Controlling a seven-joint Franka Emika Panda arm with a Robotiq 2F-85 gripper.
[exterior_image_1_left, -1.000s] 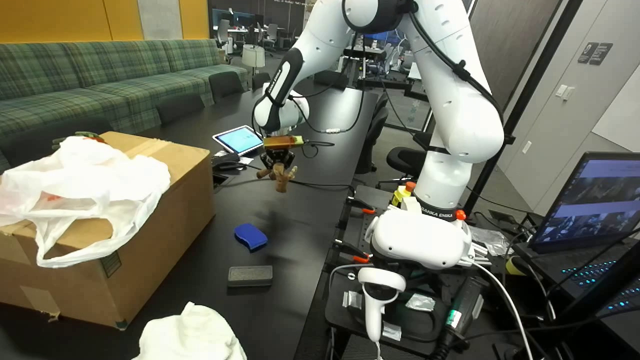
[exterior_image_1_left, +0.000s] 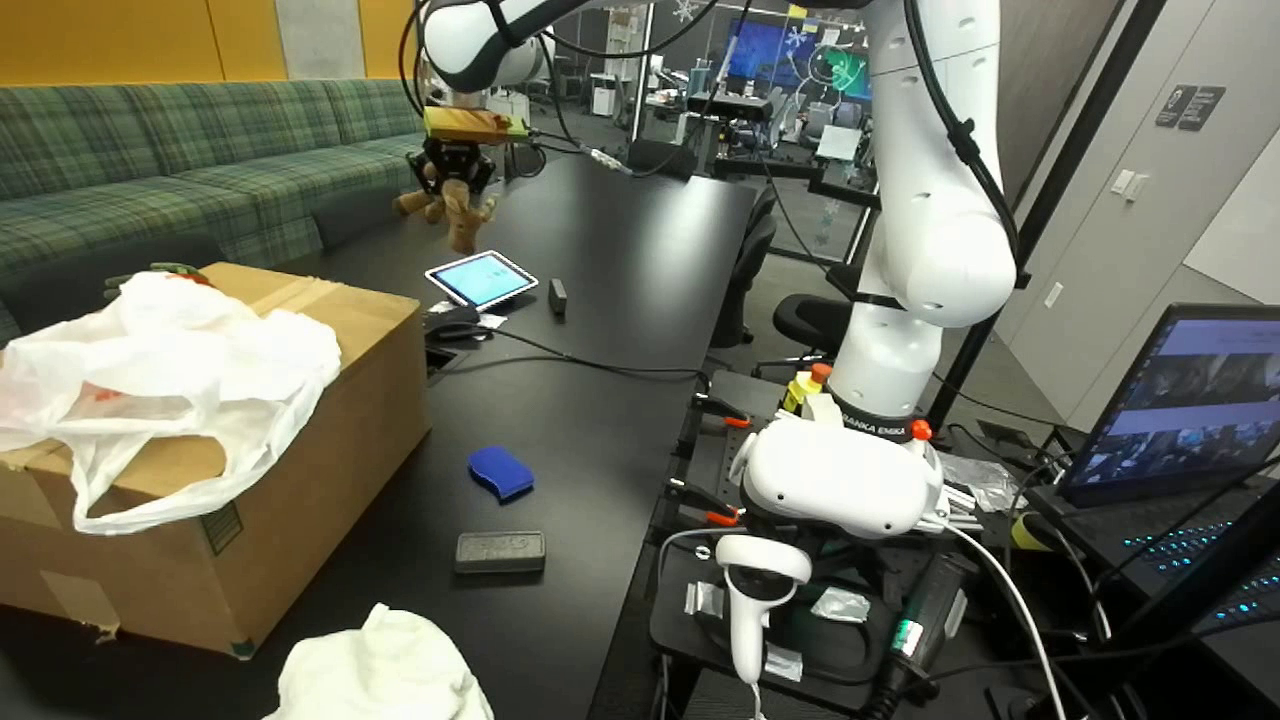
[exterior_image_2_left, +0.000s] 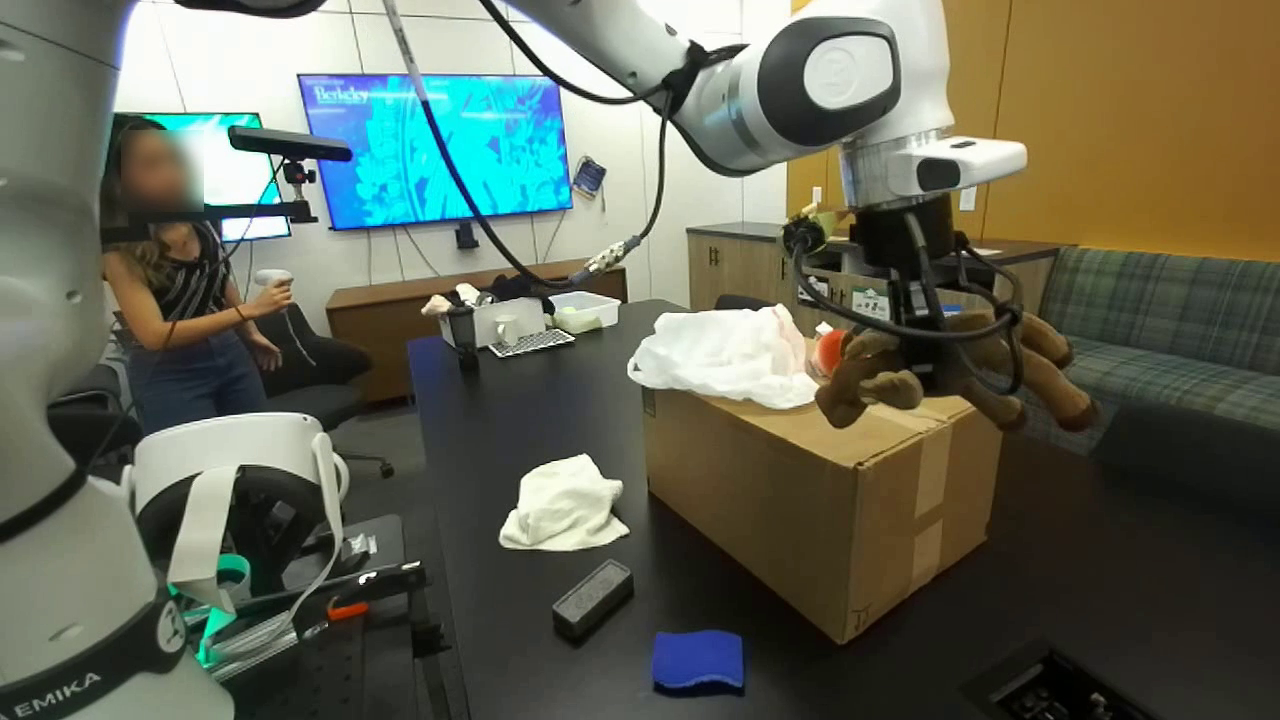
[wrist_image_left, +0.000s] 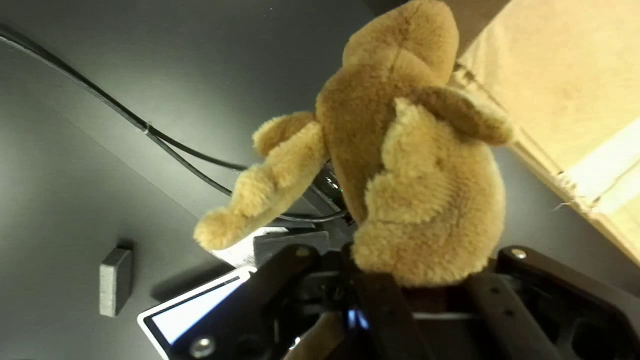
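A brown plush toy (wrist_image_left: 414, 168) with stubby limbs hangs from my gripper (exterior_image_1_left: 453, 174), which is shut on it, high above the table. In the wrist view its body sticks out beyond the dark fingers, and they hide the part that they grip. Exterior view 2 has the plush (exterior_image_2_left: 1044, 372) dangling on both sides of my gripper (exterior_image_2_left: 942, 360), in front of the near end of the box in that picture. The cardboard box (wrist_image_left: 576, 90) lies to the right in the wrist view, apart from the toy.
A white plastic bag (exterior_image_1_left: 192, 372) lies on the box (exterior_image_1_left: 348, 420). On the black table are a tablet (exterior_image_1_left: 482, 280), a blue sponge (exterior_image_1_left: 500, 472), a dark eraser (exterior_image_1_left: 500, 552), a white cloth (exterior_image_1_left: 381, 672) and a black cable (wrist_image_left: 90, 87). Bare tabletop surrounds the sponge.
The arm has risen and swung left and away from its base in exterior view 1, carrying the plush from low over the table to above the tablet's left side. The tabletop items look unmoved.
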